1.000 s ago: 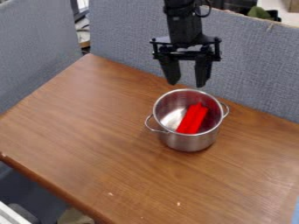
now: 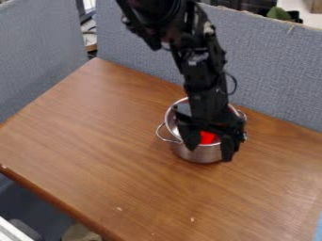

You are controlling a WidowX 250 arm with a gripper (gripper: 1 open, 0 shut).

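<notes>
My black gripper [image 2: 208, 138] is lowered over a steel pot [image 2: 178, 143] at the centre right of the wooden table, its fingers apart and open over the pot's front rim. A red object [image 2: 208, 137] shows inside the pot between the fingers, mostly hidden by the gripper. Whether the fingers touch it I cannot tell.
The wooden table [image 2: 101, 141] is clear to the left and in front. Grey padded walls [image 2: 265, 75] stand behind and at the left. The table's front left edge drops to a dark gap.
The gripper has come forward and down from above the back of the table to over the pot's front rim, now hiding much of the red object. The pot has stayed in place.
</notes>
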